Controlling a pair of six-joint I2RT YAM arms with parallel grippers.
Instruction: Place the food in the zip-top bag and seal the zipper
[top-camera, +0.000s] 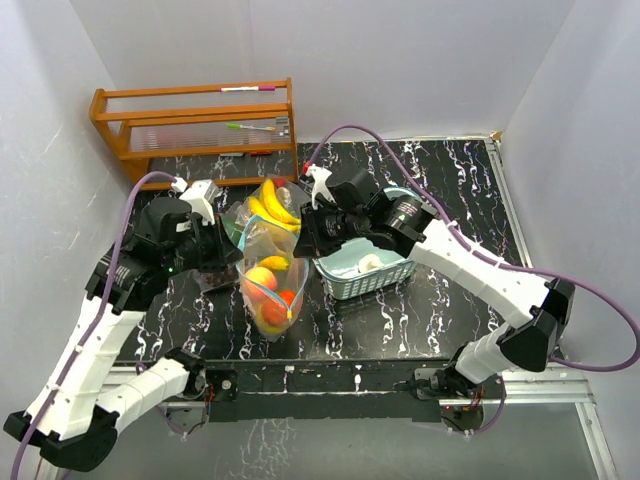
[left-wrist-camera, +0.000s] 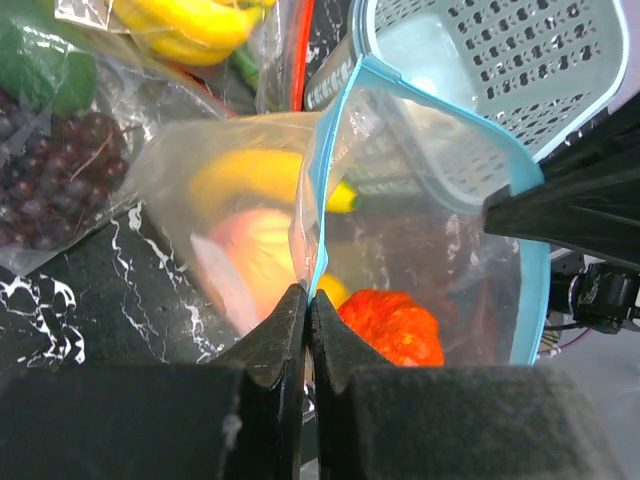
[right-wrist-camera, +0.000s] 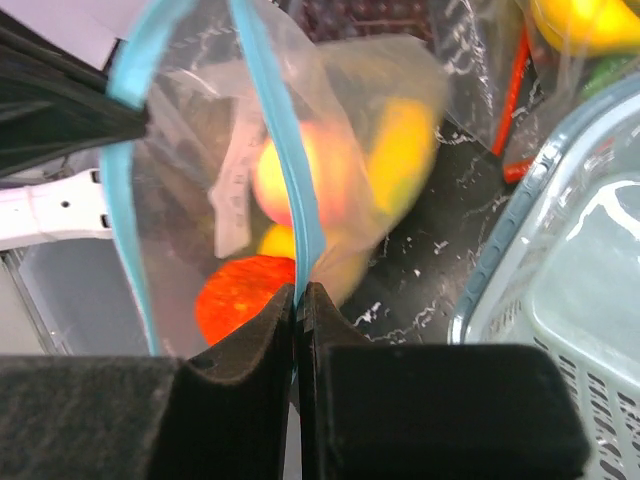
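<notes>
A clear zip bag (top-camera: 268, 300) with a blue zipper hangs upright between both grippers, holding a banana (left-wrist-camera: 258, 178), peach (right-wrist-camera: 300, 170) and red tomato-like item (left-wrist-camera: 390, 326). My left gripper (top-camera: 238, 256) is shut on one side of the bag's rim (left-wrist-camera: 316, 200). My right gripper (top-camera: 300, 254) is shut on the opposite side of the rim (right-wrist-camera: 290, 160). The bag's mouth gapes between them. Behind it lie bags with bananas (top-camera: 270, 202) and grapes (left-wrist-camera: 65, 165).
A pale plastic basket (top-camera: 365, 285) with a white item sits right of the bag. A wooden rack (top-camera: 190, 115) stands at the back left. The counter's right part (top-camera: 450, 180) is clear.
</notes>
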